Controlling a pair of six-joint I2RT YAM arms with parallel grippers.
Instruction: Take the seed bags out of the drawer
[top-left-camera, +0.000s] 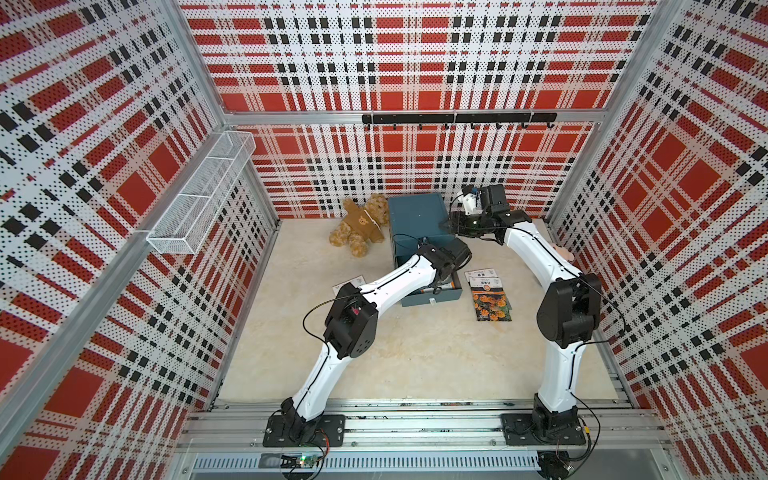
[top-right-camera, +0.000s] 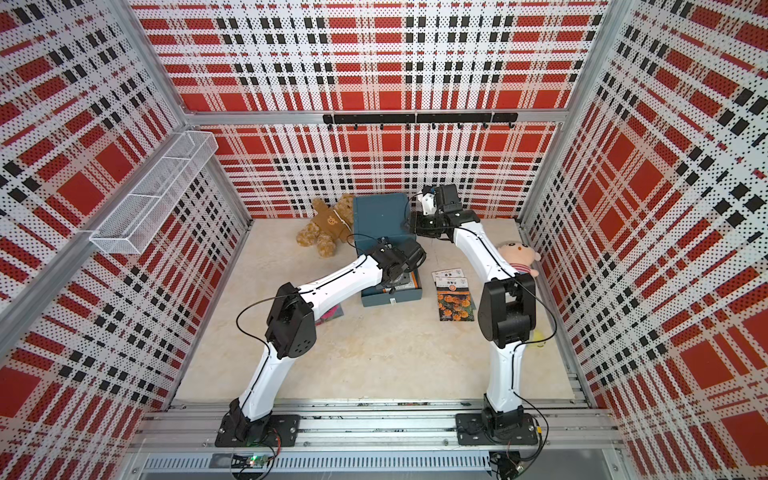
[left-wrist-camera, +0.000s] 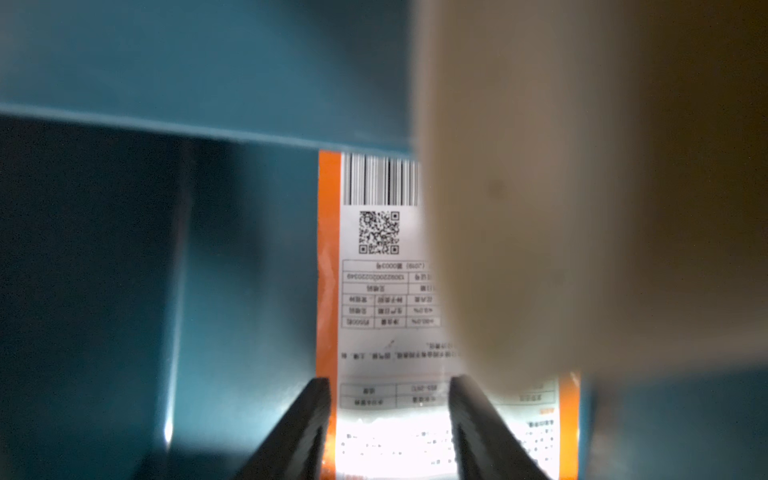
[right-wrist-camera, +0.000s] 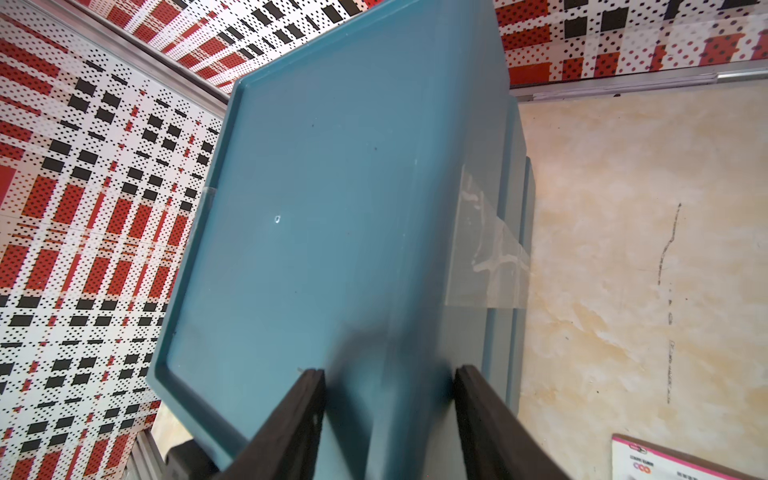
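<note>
A seed bag (left-wrist-camera: 372, 368) with orange edges and a white printed face lies in the blue drawer (top-left-camera: 432, 298), which is pulled out of the cabinet (top-left-camera: 418, 212). My left gripper reaches down into the drawer over the bag, its fingers apart. Whether the fingertips touch the bag cannot be told. The bag's upper end runs under the cabinet edge, and a blurred beige shape covers part of it. At the cabinet's upper right edge, my right gripper stands open, with its fingers on either side of that edge in view.
Several seed bags (top-left-camera: 490, 300) lie to the right of the drawer, and another bag (top-right-camera: 330, 314) lies to the left, partly behind the left arm. A brown teddy (top-left-camera: 358, 228) sits left of the cabinet, a pink doll (top-right-camera: 520, 256) at the right. The front table is clear.
</note>
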